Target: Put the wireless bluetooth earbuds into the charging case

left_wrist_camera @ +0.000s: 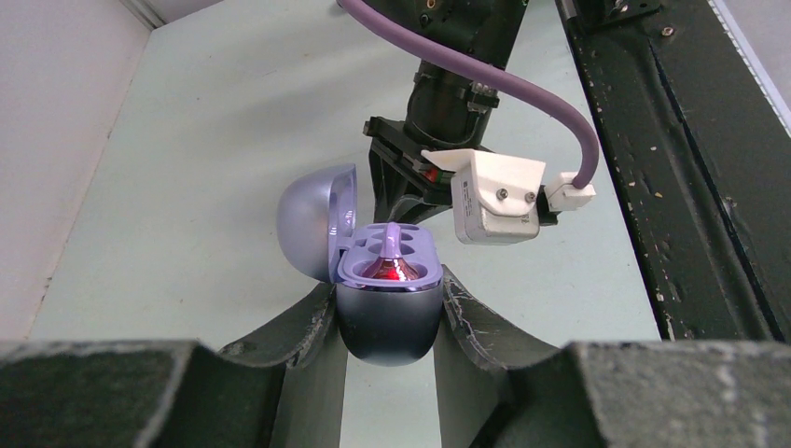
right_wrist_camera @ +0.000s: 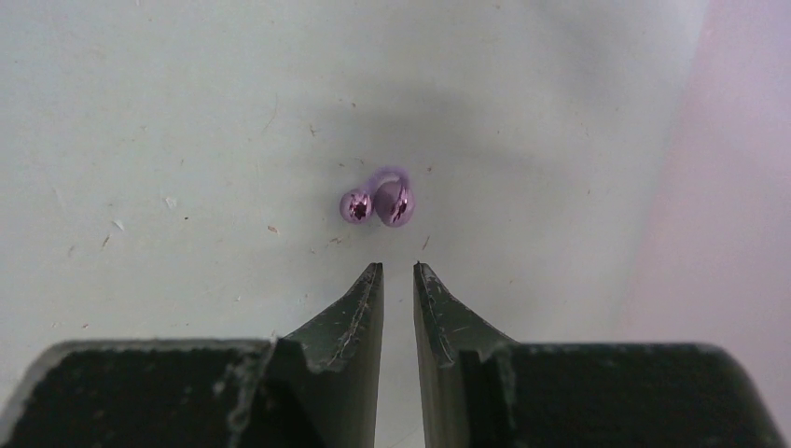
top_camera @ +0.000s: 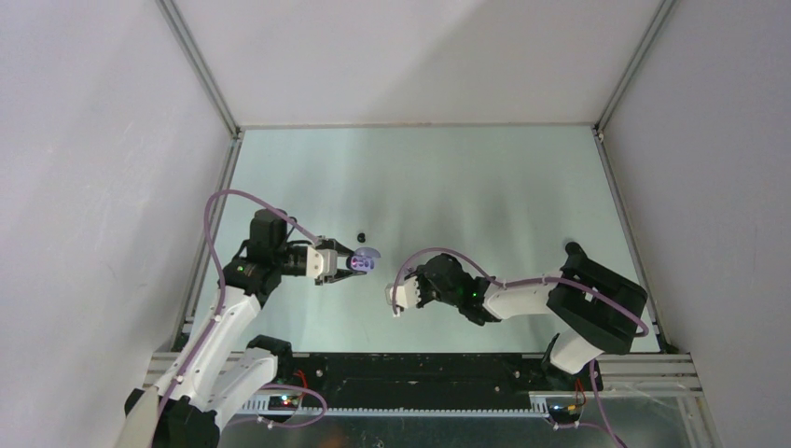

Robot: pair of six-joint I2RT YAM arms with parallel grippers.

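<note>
My left gripper is shut on the purple charging case, held upright with its lid open and a purple piece standing in its top. The top view shows the case left of centre. A glossy purple earbud, with a smaller round part beside it, lies on the table beyond my right gripper. Its fingertips stand narrowly apart, with nothing visible between them. In the top view that earbud is a small purple spot to the right of the case.
The pale table is clear toward the back. Walls close it in at back and sides, and a black rail runs along the front. My right arm's wrist appears behind the case in the left wrist view.
</note>
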